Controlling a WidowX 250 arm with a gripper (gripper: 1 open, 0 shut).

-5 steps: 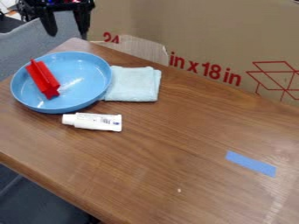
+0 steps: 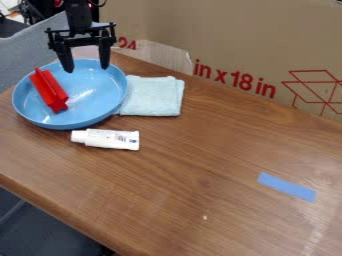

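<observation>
My black gripper (image 2: 86, 62) hangs open over the back of a blue round tray (image 2: 100, 108), with nothing seen between its fingers. A red object (image 2: 51, 90) lies in the left part of the tray, below and left of the gripper. A white tube (image 2: 104, 139) lies on the wooden table in front of the tray. A folded pale blue cloth (image 2: 152, 97) rests to the right of the tray.
A large cardboard box (image 2: 254, 55) stands along the back. A strip of blue tape (image 2: 286, 186) is on the right of the table (image 2: 214, 190), whose middle and right are otherwise clear. The table's edge runs along the lower left.
The gripper has come down from the top edge of the view to over the back of the tray. The objects on the table have not visibly moved.
</observation>
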